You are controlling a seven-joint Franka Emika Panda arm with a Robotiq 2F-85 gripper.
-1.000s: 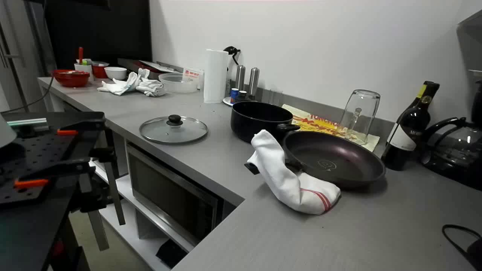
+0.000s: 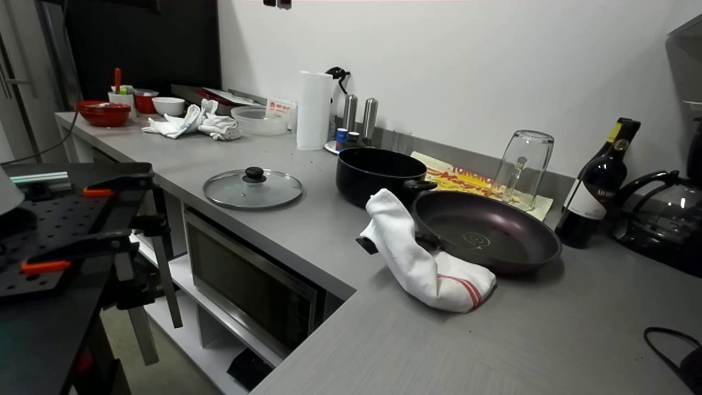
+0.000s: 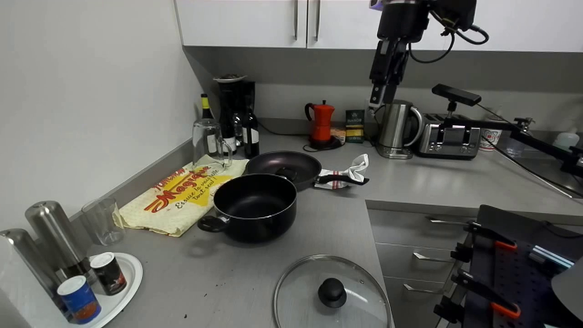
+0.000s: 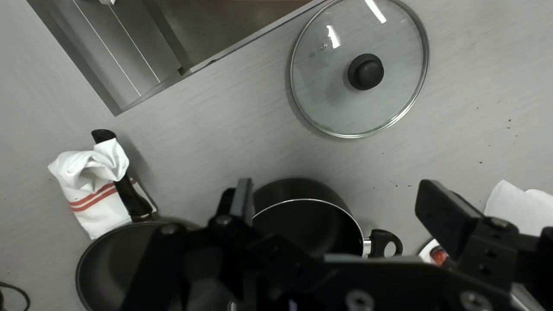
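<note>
High above the counter, my gripper (image 3: 378, 105) hangs open with nothing between its fingers; exterior view 1 shows just its fingertips at the top edge. Looking down in the wrist view, its spread fingers are on either side of the black pot (image 4: 311, 223), well above it. A glass lid (image 4: 332, 98) with a black knob lies flat on the counter, apart from the pot. The dark frying pan (image 2: 487, 230) stands close to the pot. A white cloth with red stripes (image 2: 421, 270) drapes over the pan's handle (image 3: 350, 178). Part of the pan is hidden behind the gripper in the wrist view.
By the wall, an upturned glass mug (image 2: 524, 168) stands on a yellow printed cloth (image 3: 175, 197). Bottles (image 2: 595, 178) and a coffee maker (image 2: 664, 217) stand beyond the pan. A kettle (image 3: 394, 131) and toaster (image 3: 448, 139) line the back. The counter's front corner is mostly clear.
</note>
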